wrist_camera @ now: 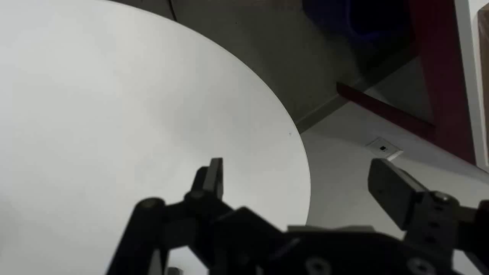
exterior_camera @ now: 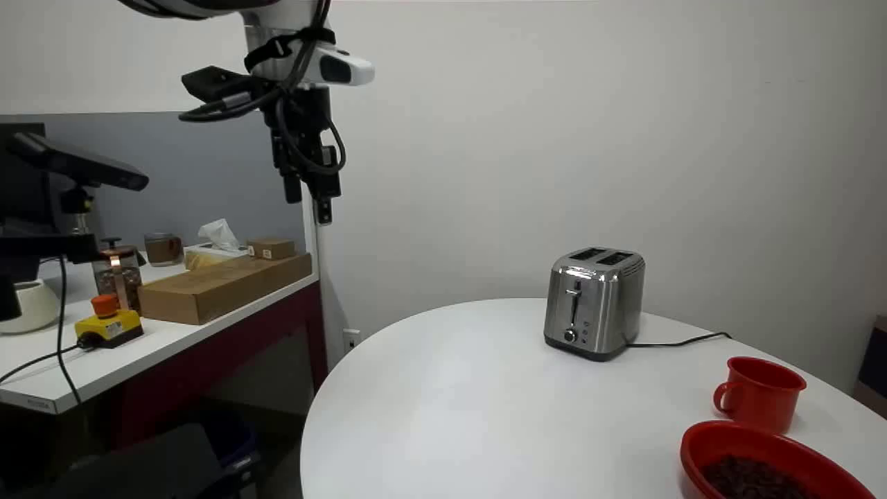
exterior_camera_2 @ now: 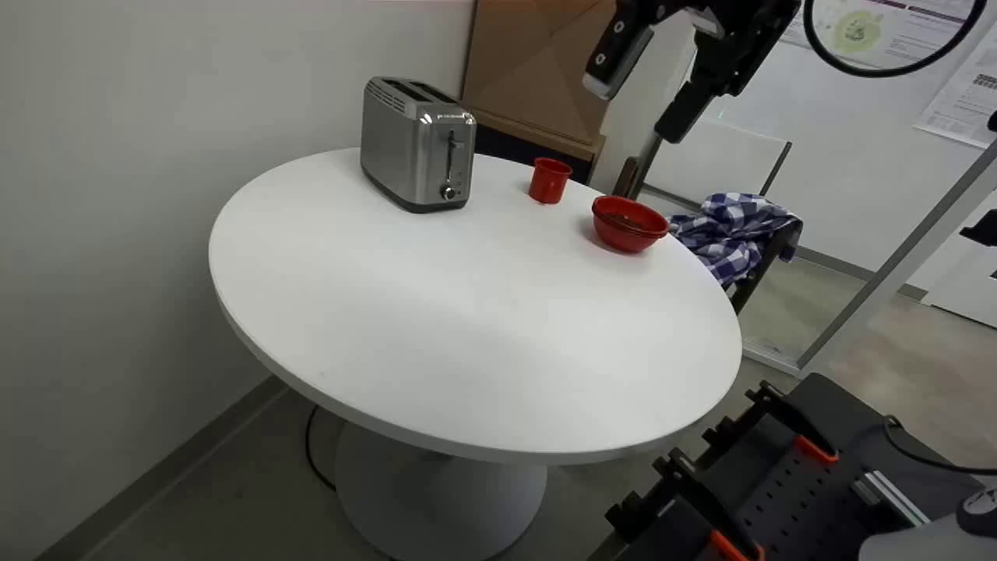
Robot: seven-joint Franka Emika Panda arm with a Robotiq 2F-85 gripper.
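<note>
My gripper (exterior_camera: 308, 206) hangs high above the table's left side in exterior view 1, well clear of everything on it. In the wrist view its fingers (wrist_camera: 213, 178) are spread wide, open with only the tabletop edge and wall visible between them. A silver toaster (exterior_camera: 592, 301) stands upright toward the wall, its two top slots appearing empty. Farther along the table are a red mug (exterior_camera: 761, 394) and a red bowl (exterior_camera: 707, 445) holding small dark pieces. Exterior view 2 also shows the toaster (exterior_camera_2: 417, 145), mug (exterior_camera_2: 549, 181) and bowl (exterior_camera_2: 628, 230).
Most of the round white table (exterior_camera_2: 449, 318) is bare, especially its front and middle. Behind the toaster runs a black cord (exterior_camera: 682, 342). A side desk at left holds a cardboard box (exterior_camera: 224, 290) and a red-and-yellow emergency stop (exterior_camera: 109, 323). Checked cloth (exterior_camera_2: 734, 229) hangs beyond the bowl.
</note>
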